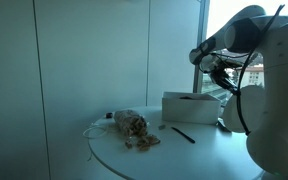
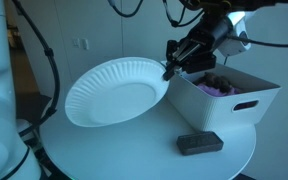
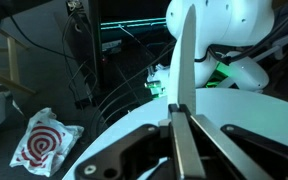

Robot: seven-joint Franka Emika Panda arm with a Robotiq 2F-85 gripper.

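Note:
A white paper plate [image 2: 116,92] with a fluted rim hangs tilted above the table in exterior view 2. My gripper [image 2: 170,68] is shut on its rim, at the plate's upper right side. From the wrist view the plate [image 3: 188,55] appears nearly edge-on, rising from between the closed fingertips of my gripper. At the right of exterior view 1, the plate [image 1: 233,114] shows as a pale, tilted oval under the gripper, partly merging with the white arm.
A white box [image 2: 224,103] with purple and dark contents stands on the round table [image 2: 144,155]; a dark block [image 2: 199,143] lies before it. Crumpled brown and clear packaging [image 1: 131,123] lies on the table's left. A bag with red rings [image 3: 47,145] lies on the floor.

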